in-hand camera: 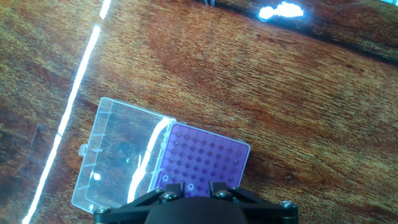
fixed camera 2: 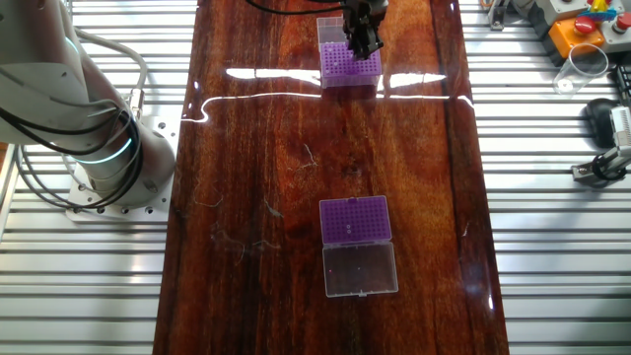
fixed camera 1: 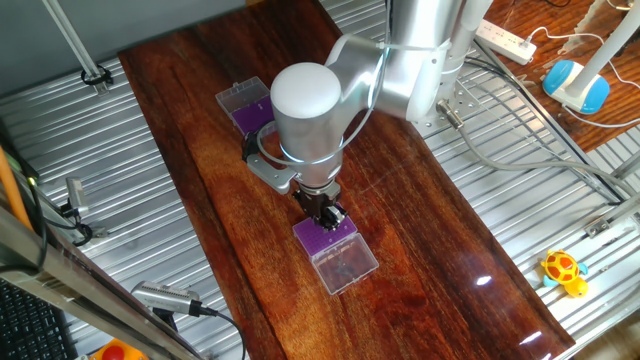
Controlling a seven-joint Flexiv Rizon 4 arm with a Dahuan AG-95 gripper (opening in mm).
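A purple tube rack box point(in-hand camera: 202, 155) with many small holes lies under my gripper, its clear lid point(in-hand camera: 121, 155) folded open flat beside it. In the wrist view two pale round spots show in its holes near the fingers. The two fingers stand apart with purple rack visible between them, so the gripper is open. From the first exterior view, the gripper point(fixed camera 1: 330, 214) is just above the edge of this purple rack point(fixed camera 1: 322, 233); whether it touches cannot be told. A second purple rack box point(fixed camera 2: 355, 219) with an open clear lid point(fixed camera 2: 361, 269) lies farther along the table, with small pale marks in it.
The dark wooden table point(fixed camera 1: 420, 270) is bare around and between the boxes. A toy turtle point(fixed camera 1: 562, 268), a power strip point(fixed camera 1: 505, 42) and a clear cup point(fixed camera 2: 582, 67) are off the table board, to its sides.
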